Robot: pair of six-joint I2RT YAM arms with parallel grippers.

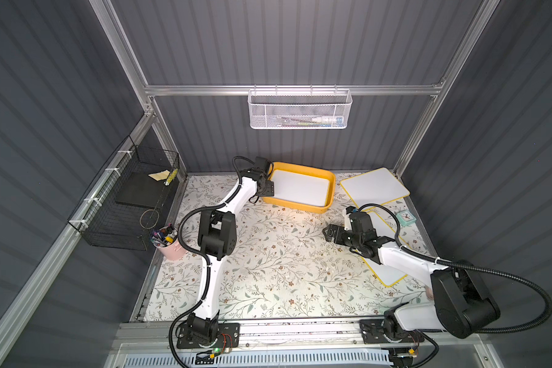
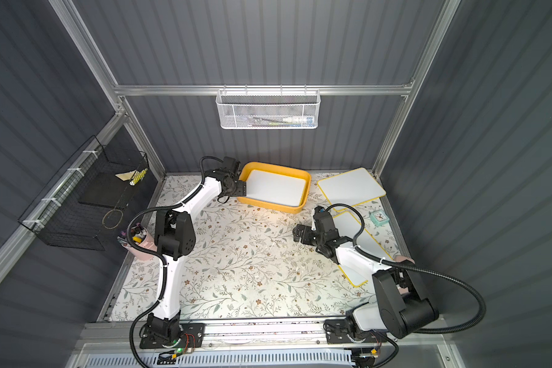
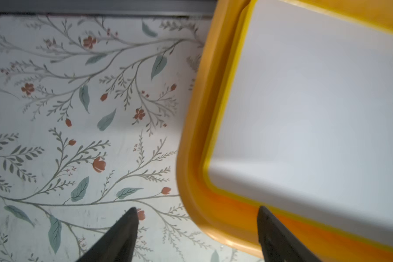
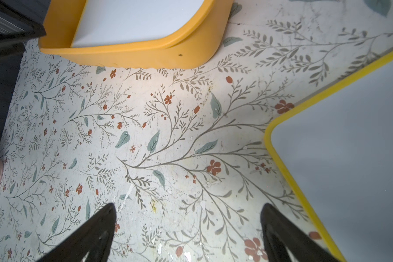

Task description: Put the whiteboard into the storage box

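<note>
A white whiteboard (image 1: 300,186) with a yellow edge lies flat inside the orange storage box (image 1: 322,209) at the back of the table. My left gripper is open above the box's left end, with its rim between and below the fingers in the left wrist view. It holds nothing. Away from the box, over the table's right half, hangs my right gripper, also open and empty. Two more yellow-edged whiteboards rest on the table at the right: one at the back (image 1: 375,185) and one nearer (image 1: 389,270), partly hidden by the right arm.
A teal clock (image 1: 405,217) sits by the right edge. The pink pen cup (image 1: 173,248) stands front left, beside a black wire basket (image 1: 125,208) on the left wall. A white mesh basket (image 1: 300,110) hangs at the back. The table's middle is clear.
</note>
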